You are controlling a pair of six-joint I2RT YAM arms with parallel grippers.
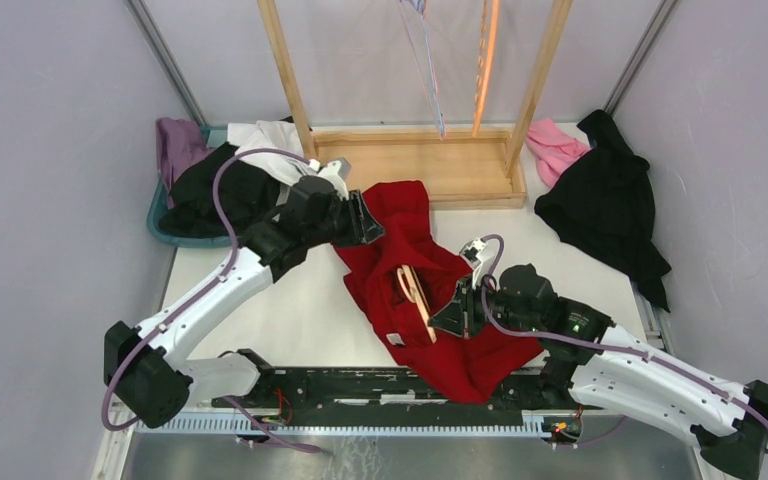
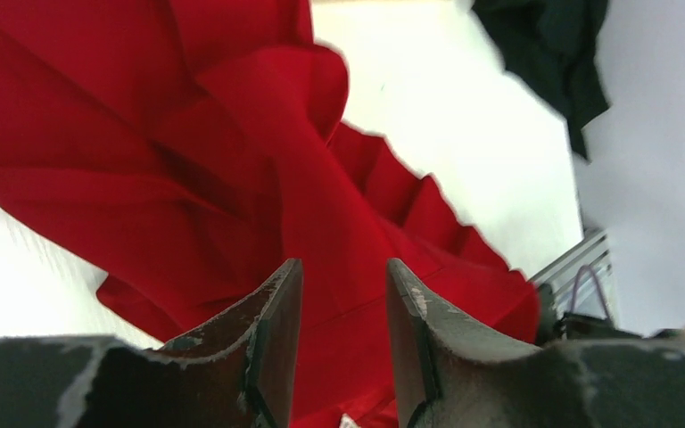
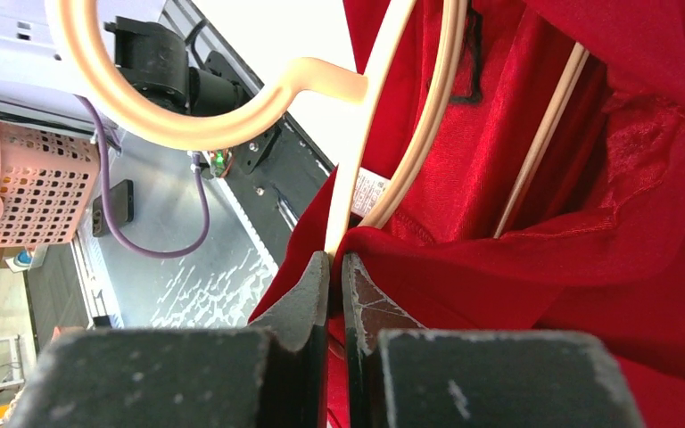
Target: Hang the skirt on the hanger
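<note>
The red skirt (image 1: 385,265) lies bunched across the middle of the table and over its front edge. Inside its opening sits a wooden hanger (image 1: 417,303), its curved hook (image 3: 232,125) sticking out. My right gripper is shut on a fold of the skirt's edge; the hanger's bar runs down to its fingertips, and whether it is gripped too is hard to tell. At the skirt's far left part, my left gripper (image 1: 372,236) stands open. Its fingers (image 2: 276,330) are apart, with red cloth beyond them and nothing visibly held.
A wooden rack (image 1: 415,195) stands behind the skirt. At left is a teal basin (image 1: 157,215) of clothes; at right lie black cloth (image 1: 610,210) and pink cloth (image 1: 555,150). Bare white table shows at front left (image 1: 290,320).
</note>
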